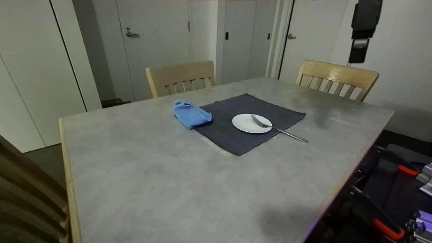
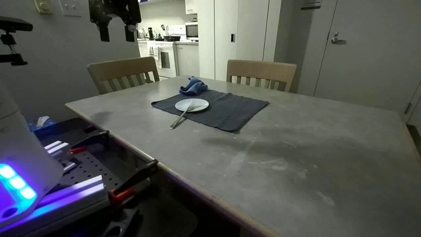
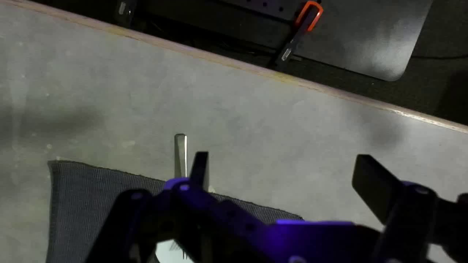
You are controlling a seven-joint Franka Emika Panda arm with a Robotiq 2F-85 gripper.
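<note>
High above the table hangs my gripper [image 2: 117, 38], open, its two fingers [image 2: 104, 33] well apart and only empty space between them. In the wrist view, too, the gripper has its fingers spread wide over bare tabletop. On a dark placemat [image 1: 226, 141] lies a small white plate [image 1: 241, 123]. A metal fork [image 1: 289, 134] rests with its tines on the plate and its handle out past the mat's edge. At the mat's far edge sits a crumpled blue cloth [image 2: 193, 87]. The gripper's body hides most of the plate in the wrist view.
Most of the grey table [image 1: 154, 182] is bare. Wooden chairs [image 1: 340, 77] stand around it. Alongside the table's edge is the robot's dark base, with clamps [image 2: 136, 175] reaching onto that edge.
</note>
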